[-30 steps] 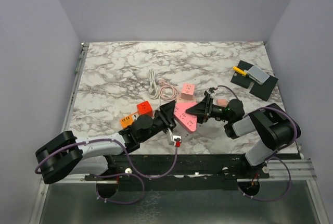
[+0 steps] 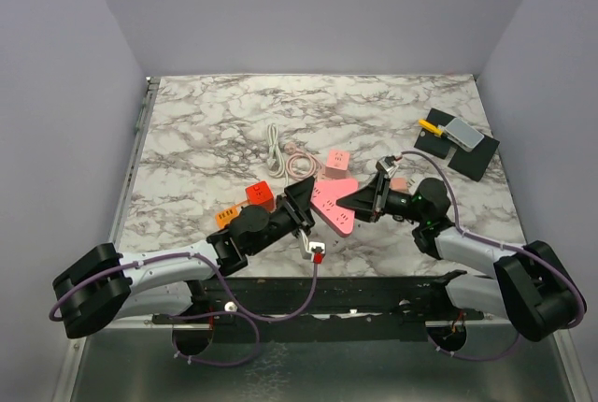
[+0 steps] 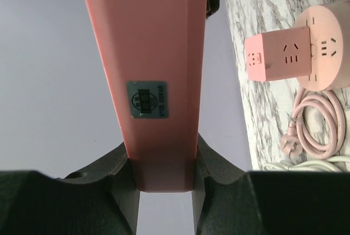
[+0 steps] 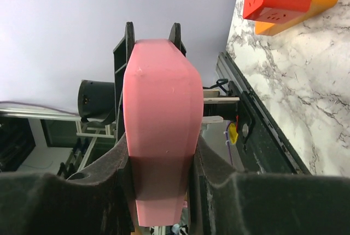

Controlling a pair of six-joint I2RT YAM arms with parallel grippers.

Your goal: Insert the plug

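A pink power strip (image 2: 334, 210) is held up over the front of the table, tilted, with both hands on it. My left gripper (image 2: 305, 204) is shut on its left end; the left wrist view shows its narrow side with a grey label (image 3: 147, 99). From the right, my right gripper (image 2: 363, 202) is shut on the strip, and the right wrist view shows the strip's narrow pink side (image 4: 162, 104) between the fingers. A pink coiled cord with a plug (image 3: 291, 145) lies on the table. Whether anything sits in the strip's sockets cannot be told.
A pink cube socket (image 2: 337, 163) stands on the table behind the strip, by a white cord (image 2: 275, 151). At left are a red cube socket (image 2: 260, 196) and an orange strip (image 2: 227, 216). A black mat (image 2: 475, 159) lies far right. The back of the table is clear.
My right arm has swung toward the front, and its hand has turned and shifted slightly right at the strip. The strip and my left arm have barely moved.
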